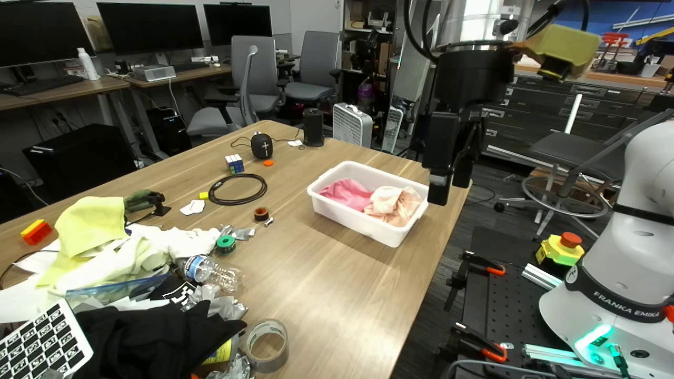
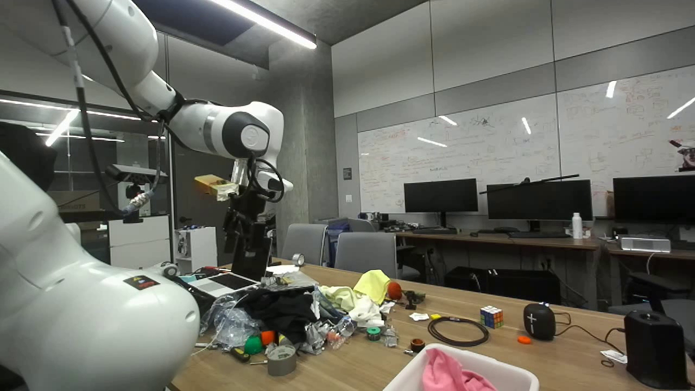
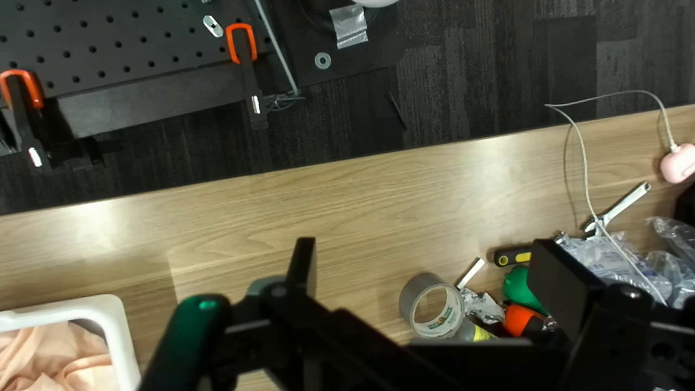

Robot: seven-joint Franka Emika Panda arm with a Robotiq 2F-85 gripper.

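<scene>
High above the table, my gripper is open, its two dark fingers wide apart in the wrist view with nothing held between them. A white bin (image 1: 349, 222) stands on the table in exterior view 1, with a pink cloth (image 1: 346, 193) at its left end and a peach cloth (image 1: 395, 205) at its right. Only a corner of that bin shows at lower left in the wrist view. A heap at the table's other end includes a yellow cloth (image 1: 90, 222), pale cloths (image 1: 136, 256) and a black cloth (image 1: 148, 338).
Near the heap lie a roll of grey tape (image 1: 266, 345), a clear bottle (image 1: 211, 272) and green tape (image 1: 225, 243). Farther back are a coiled black cable (image 1: 237, 201), a puzzle cube (image 1: 234, 164) and a round speaker (image 1: 261, 146). Bare tabletop lies between bin and heap.
</scene>
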